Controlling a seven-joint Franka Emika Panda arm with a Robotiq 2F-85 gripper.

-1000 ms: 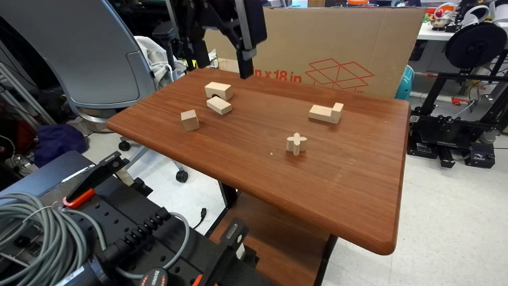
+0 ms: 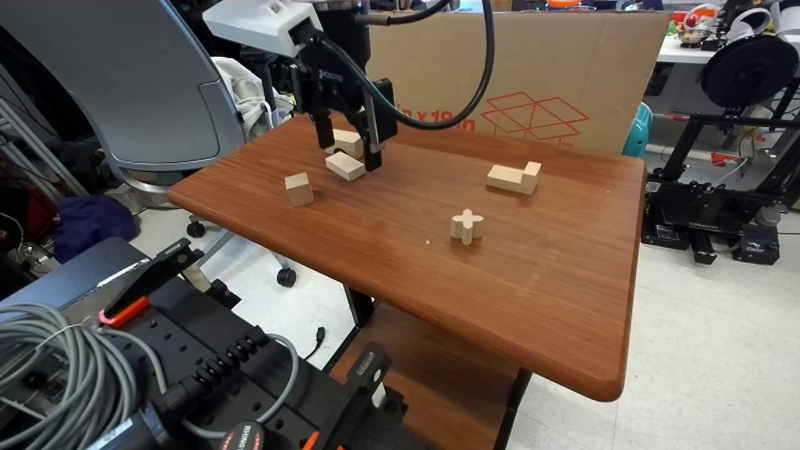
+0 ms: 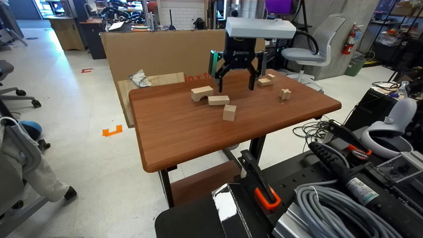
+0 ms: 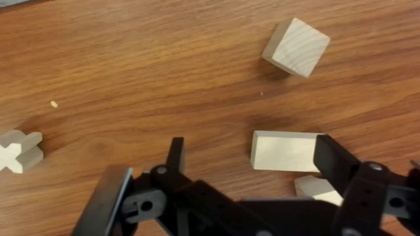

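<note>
My gripper (image 2: 349,154) (image 3: 236,88) is open above the table, with nothing held between its fingers. In the wrist view, a flat rectangular wooden block (image 4: 285,151) (image 3: 218,100) (image 2: 345,166) appears toward the right finger, which covers its right end. An arch-shaped block (image 3: 201,93) (image 4: 315,185) lies close behind it, partly hidden by the gripper in the wrist view. A wooden cube (image 2: 300,190) (image 3: 229,112) (image 4: 301,47) sits apart, nearer the table's front edge. The cross-shaped piece (image 2: 466,226) (image 3: 285,94) (image 4: 23,151) stands on the table's other half.
An L-shaped wooden form (image 2: 511,179) (image 3: 264,81) rests toward the back of the brown table (image 2: 555,285). A cardboard sheet (image 2: 600,67) rises behind the rear edge. Bare tabletop lies around the cross and at the left in the second exterior view.
The gripper has come down toward the tabletop and slightly left in exterior view 1, now covering part of the arch block there. The wooden pieces have stayed in place.
</note>
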